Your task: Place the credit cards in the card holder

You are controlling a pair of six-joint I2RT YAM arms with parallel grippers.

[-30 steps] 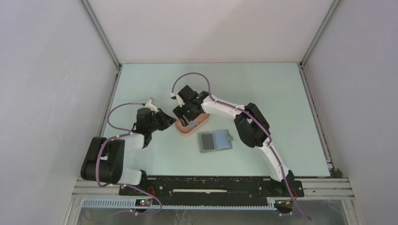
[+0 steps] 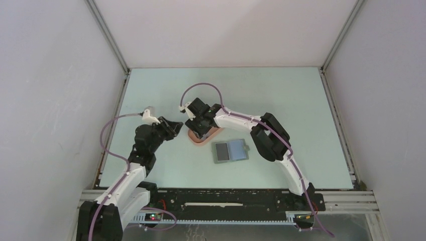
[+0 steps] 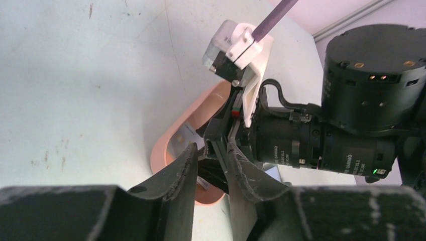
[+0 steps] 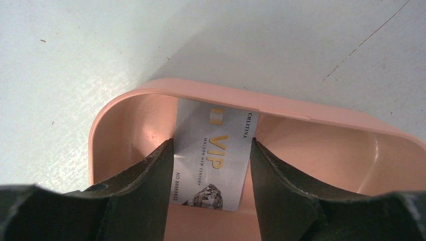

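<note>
In the right wrist view, a silver-grey VIP card (image 4: 213, 155) is held by its edges between my right gripper's fingers in the pink basket (image 4: 166, 86). My right gripper is reaching into the basket, its fingers apart at the card's two side edges. From above, the right arm hides much of the basket (image 2: 201, 144). The opened card holder (image 2: 221, 151), with a dark panel and a blue panel, lies flat below the basket. My left gripper (image 2: 177, 127) stands left of the basket, its fingers slightly apart with nothing between them.
In the left wrist view the right arm (image 3: 301, 135) crosses over the basket, close ahead of my left fingers. The table (image 2: 286, 85) is clear at the back and on the right.
My left arm has drawn back, its gripper shifting slightly left and away from the basket. The right gripper has moved slightly toward the front over the basket. The card holder has stayed put.
</note>
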